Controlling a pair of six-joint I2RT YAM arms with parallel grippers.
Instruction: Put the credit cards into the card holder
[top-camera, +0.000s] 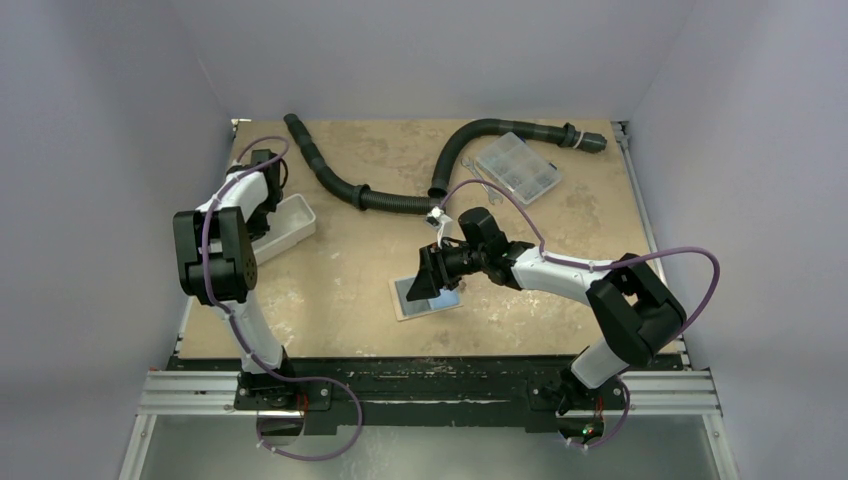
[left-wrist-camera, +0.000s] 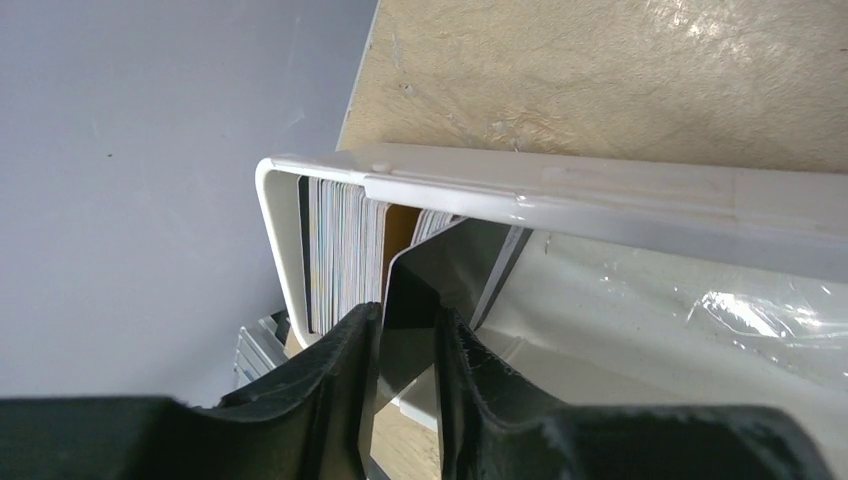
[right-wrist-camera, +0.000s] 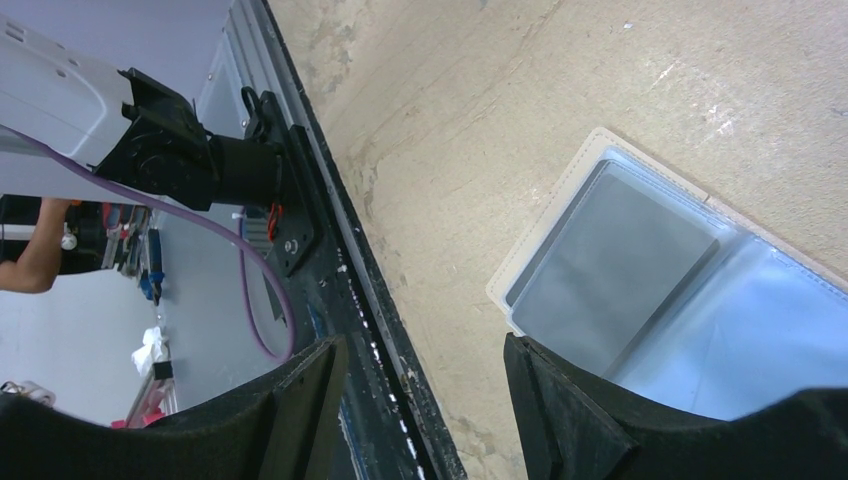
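Observation:
A white tray (top-camera: 292, 228) at the left of the table holds a row of cards (left-wrist-camera: 345, 240) standing on edge. In front of the row, a dark card (left-wrist-camera: 405, 325) leans at a slant inside the tray. My left gripper is over it, fingers part open, a finger on either side of the dark card; gaps show, and firm contact is not visible. The card holder (right-wrist-camera: 610, 260), with clear bluish pockets and a pale stitched edge, lies flat near the table's front. Above it my right gripper is open with nothing between its fingers.
Ribbed black hoses (top-camera: 400, 203) curve across the back of the table. A clear organiser box (top-camera: 520, 167) and wrenches (top-camera: 484, 180) lie at the back right. Bare table separates the tray from the card holder.

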